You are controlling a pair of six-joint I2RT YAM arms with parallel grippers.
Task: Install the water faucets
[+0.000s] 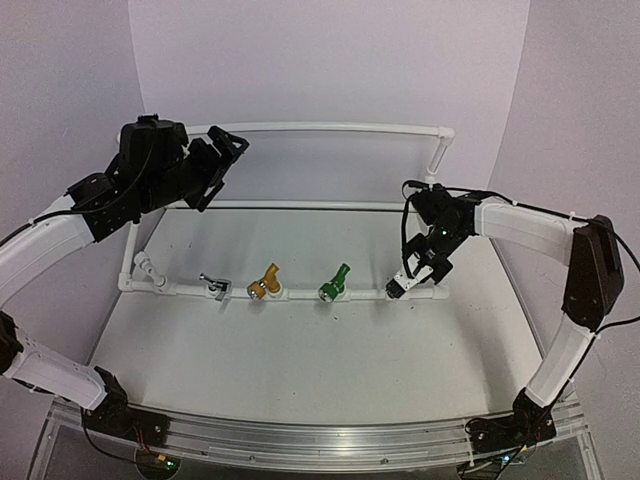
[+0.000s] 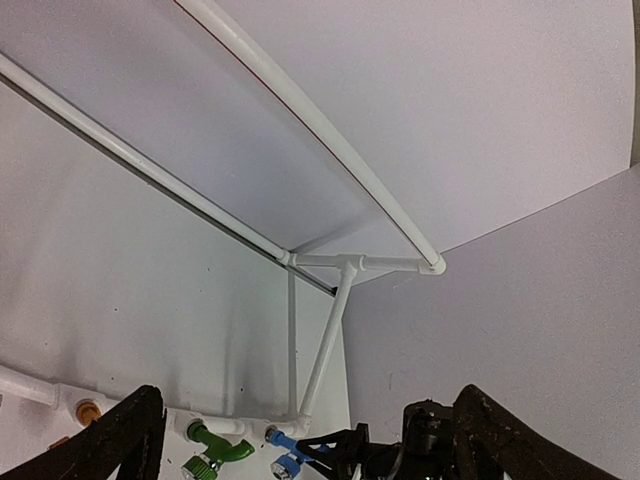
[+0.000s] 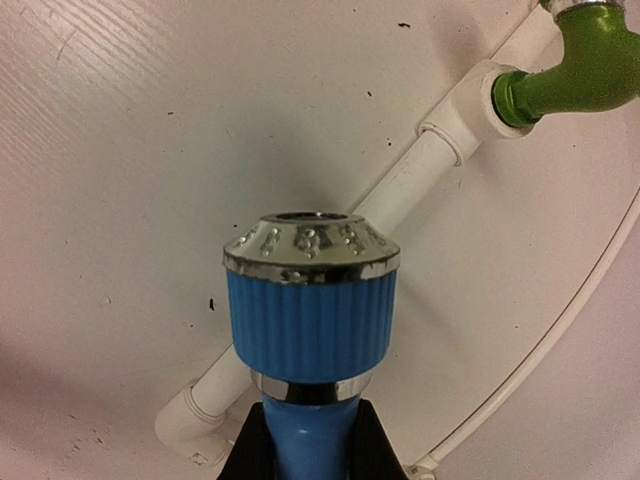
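Note:
In the right wrist view, a blue faucet (image 3: 311,325) with a ribbed collar and chrome end stands between the black fingers of my right gripper, which is shut on its body. The left wrist view shows this blue faucet (image 2: 287,464) at the right end of the white pipe, its inlet at a fitting; how deep it sits cannot be told. A green faucet (image 1: 335,283), an orange faucet (image 1: 265,282) and a chrome faucet (image 1: 215,287) sit along the lower pipe. High at the left, my left gripper (image 1: 224,172) is open and empty.
The white lower pipe (image 1: 365,295) runs across the board, with a white upturned piece (image 1: 149,268) at its left end. Upper rails (image 1: 320,127) cross behind. Below the pipe the board (image 1: 300,360) is clear.

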